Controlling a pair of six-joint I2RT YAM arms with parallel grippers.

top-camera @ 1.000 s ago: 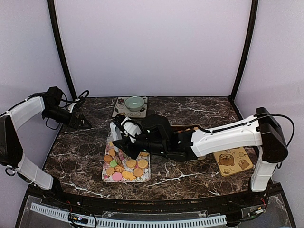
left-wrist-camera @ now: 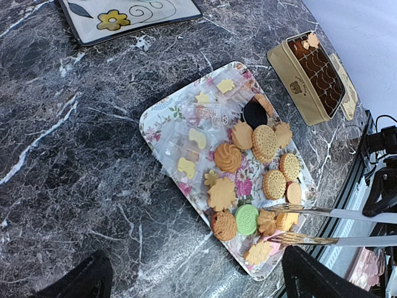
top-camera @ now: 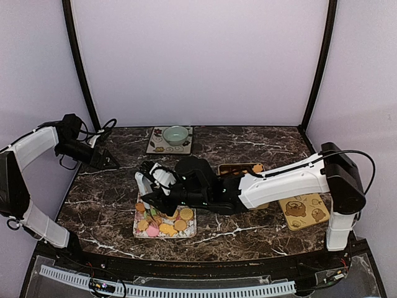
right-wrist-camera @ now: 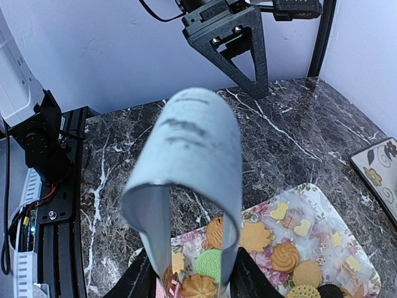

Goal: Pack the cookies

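Observation:
A floral tray (left-wrist-camera: 149, 127) bears several cookies, among them a green round one (left-wrist-camera: 246, 219), a swirl cookie (left-wrist-camera: 267, 221) and clear-wrapped packs (left-wrist-camera: 189, 149). My right gripper is part open on white-handled tongs (right-wrist-camera: 186, 143), a finger against each arm. In the left wrist view the two tong tips (left-wrist-camera: 291, 238) are spread over the tray's near end, either side of the swirl cookie; whether they touch it I cannot tell. My left gripper (top-camera: 111, 162) stands open and empty, left of the tray. The tan tin (left-wrist-camera: 298, 93) holds a dark brown scalloped insert and a few small cookies.
At the back, a pale green bowl (top-camera: 175, 135) stands on a patterned tray (top-camera: 152, 146). A bear-print lid (top-camera: 304, 211) lies at the right. My right arm (top-camera: 282, 183) crosses above the tin. Bare marble (top-camera: 93, 211) lies left of the cookie tray.
My right gripper has moved left and slightly toward the front with the tongs, which now reach lower over the cookies. My left arm has stayed still.

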